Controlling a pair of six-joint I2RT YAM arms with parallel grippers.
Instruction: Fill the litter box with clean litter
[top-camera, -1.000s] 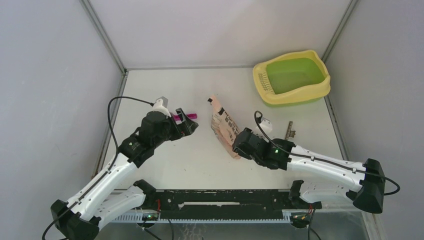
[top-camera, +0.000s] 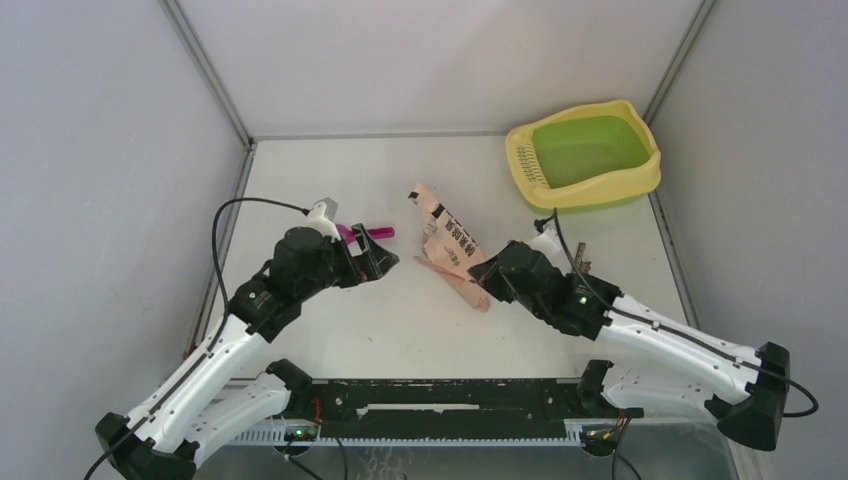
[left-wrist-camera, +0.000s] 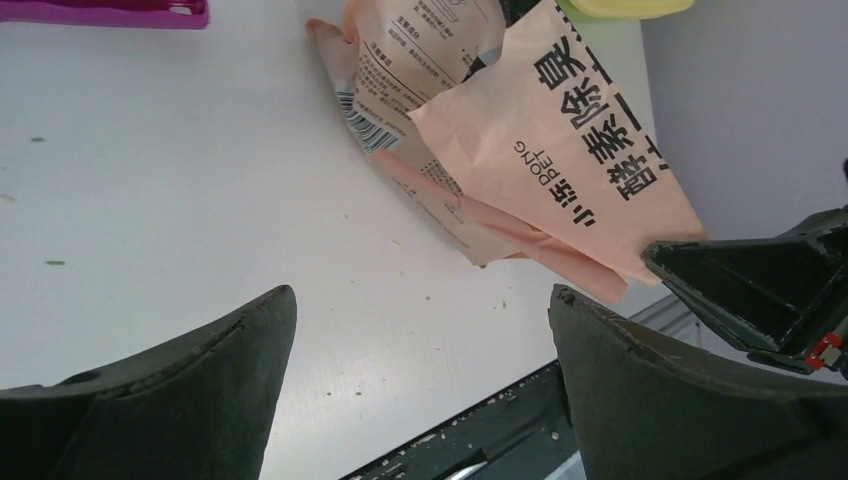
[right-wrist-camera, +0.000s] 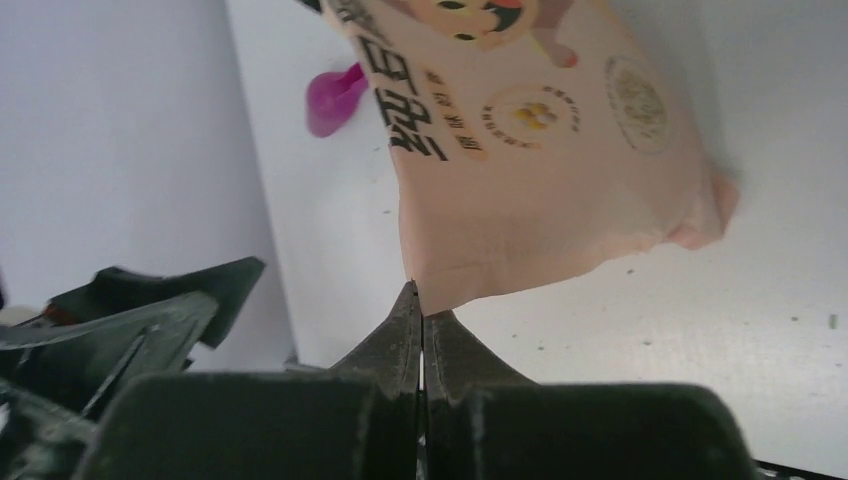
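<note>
A pink-orange litter bag (top-camera: 452, 242) with black print hangs at the middle of the table. My right gripper is shut on the bag's edge, its fingertips pinching the thin film (right-wrist-camera: 470, 285) in the right wrist view. The left wrist view shows the bag (left-wrist-camera: 560, 150) with a folded flap, and the right fingers (left-wrist-camera: 690, 255) at its corner. My left gripper (top-camera: 385, 258) stands open left of the bag, with nothing between its fingers. At the back right sits the litter box (top-camera: 655, 165), yellow-rimmed with a green floor that looks empty.
A magenta scoop (top-camera: 382, 233) lies behind the left gripper. A small brownish object (top-camera: 582, 262) rests beyond the right arm. Side and back walls enclose the table; bare surface (top-camera: 350, 330) is free at the front left and middle.
The right arm has shifted and turned a little, the bag's lower part swinging out with it so that more of its printed face shows. The left arm has hardly moved.
</note>
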